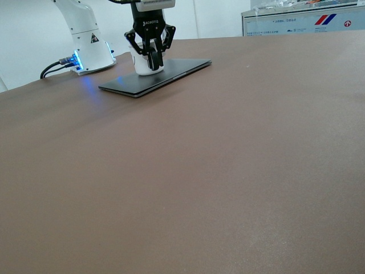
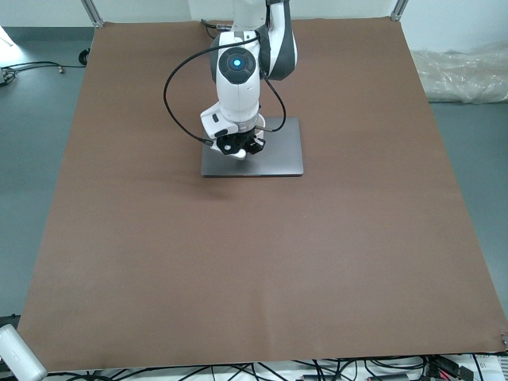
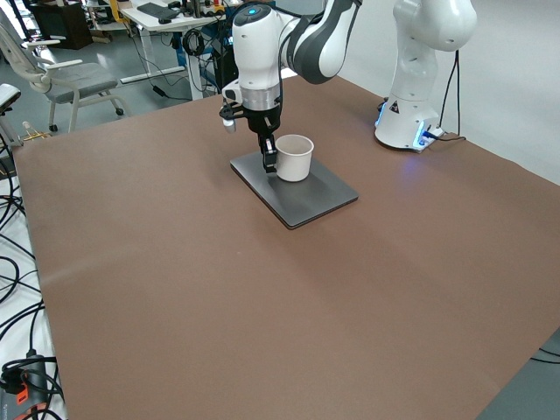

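A white cup (image 3: 295, 159) stands on a flat dark grey slab (image 3: 297, 205), like a closed laptop, on the brown table. My black gripper (image 1: 153, 56) is down at the cup's rim, with black fingers over the cup's side in the top view and beside it in the right view. Whether the fingers are closed on the wall or apart cannot be told. In the left view the white wrist hides most of the cup, and only the slab (image 2: 280, 160) shows around it.
The brown tabletop (image 2: 262, 262) is otherwise bare. The white base of my arm (image 3: 406, 118) with cables stands at the table's edge. Cables and hardware lie along another edge, outside the work surface.
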